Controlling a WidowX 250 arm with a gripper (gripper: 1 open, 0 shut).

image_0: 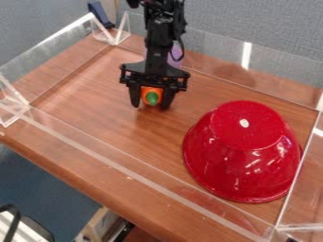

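Observation:
My black gripper [153,94] hangs down over the middle back of the wooden table, its fingers around a small orange object with a green end [151,96]. Whether the fingers press on it cannot be told. A purple object [176,55] is partly hidden behind the arm. A large red upturned bowl [240,151] sits at the right.
Clear acrylic walls border the wooden table [89,113]. The left and front of the surface are free. A grey wall stands behind.

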